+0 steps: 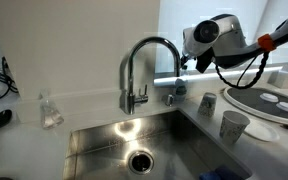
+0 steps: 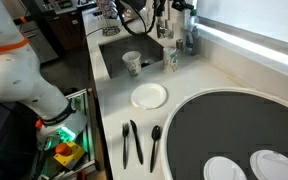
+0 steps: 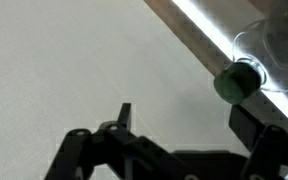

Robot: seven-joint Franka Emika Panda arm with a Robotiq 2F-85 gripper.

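Note:
My gripper stands open in the wrist view, its two dark fingers wide apart with only pale counter between them. A clear bottle (image 3: 274,50) with a dark green cap (image 3: 236,83) lies towards the upper right of that view, beyond the right finger and apart from it. In exterior view 1 the gripper (image 1: 185,64) hangs above the counter, right of the tall faucet (image 1: 133,75), over a small dark-topped object (image 1: 180,88) at the sink's back right corner. The gripper's tips are hard to make out in exterior view 2.
Right of the sink (image 1: 104,138) stand two cups, one grey (image 1: 233,126) and one smaller (image 1: 208,103). A white plate (image 2: 149,96), a fork (image 2: 125,145), a knife (image 2: 137,141) and a spoon (image 2: 155,146) lie near a large dark round board (image 2: 239,135). Some counter around the plate is free.

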